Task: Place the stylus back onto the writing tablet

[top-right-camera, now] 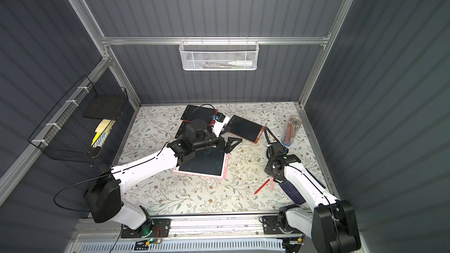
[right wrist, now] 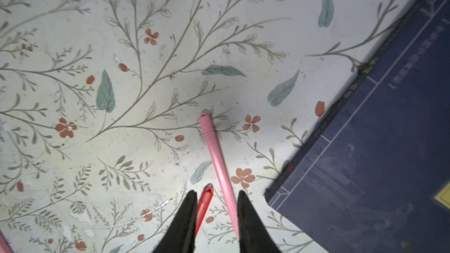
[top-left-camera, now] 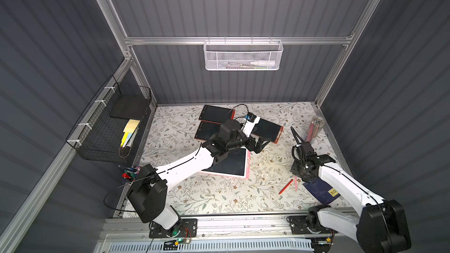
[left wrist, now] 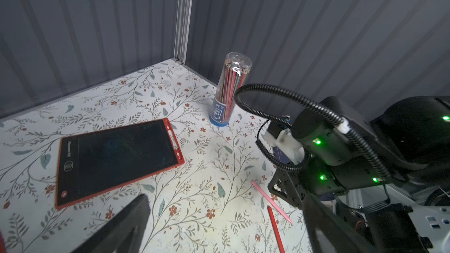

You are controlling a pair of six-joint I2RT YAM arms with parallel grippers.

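Observation:
My left gripper [top-left-camera: 259, 146] is raised over the middle, above a white tablet [top-right-camera: 201, 164], and is open with nothing between its fingers. My right gripper is low at the right, part open, with its fingers over a pink stylus [right wrist: 215, 154] and a red stylus [right wrist: 204, 199] lying on the table. A red-framed writing tablet [left wrist: 117, 159] lies at the back right, and two more [top-right-camera: 199, 111] lie at the back, partly hidden by the left arm.
A dark blue pad [right wrist: 356, 150] lies right of the styluses. A clear tube of pencils [left wrist: 229, 89] stands at the right back. A black wire basket [top-left-camera: 96, 140] hangs on the left wall, a white one [top-left-camera: 242, 56] at the back.

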